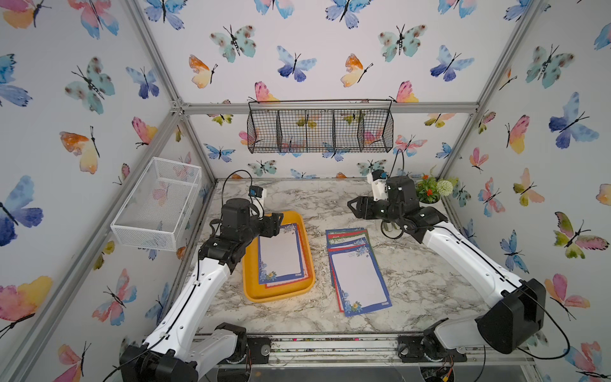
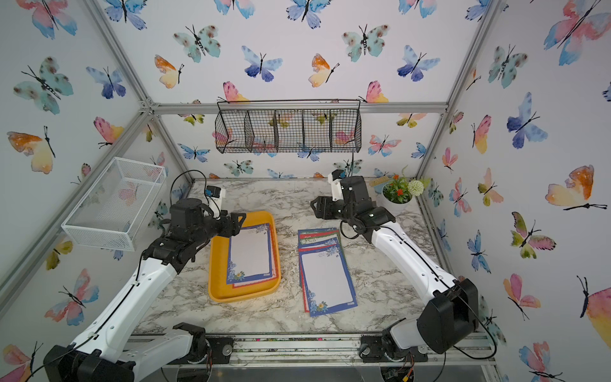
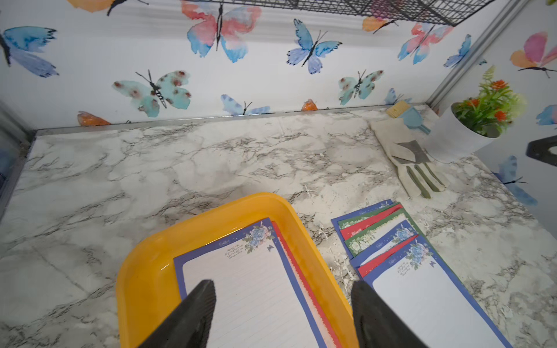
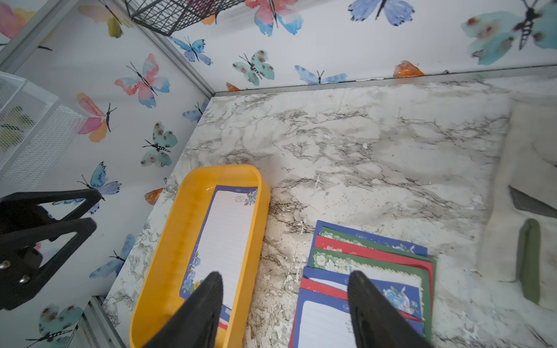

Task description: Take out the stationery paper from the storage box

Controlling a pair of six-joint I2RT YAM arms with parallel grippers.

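Note:
A yellow tray (image 1: 250, 286) holds blue-bordered stationery paper (image 1: 278, 251), with red-edged sheets beneath. To its right, a fanned stack of blue, green and red bordered sheets (image 2: 326, 277) lies on the marble table. My left gripper is open above the tray, nothing between its fingers. My right gripper is above the table near the top of the loose stack, its fingers apart and empty.
A potted plant (image 3: 461, 133) and a beige work glove lie at the back right. A wire basket (image 1: 321, 130) hangs on the back wall, a white basket (image 1: 152, 210) on the left. The back middle table is clear.

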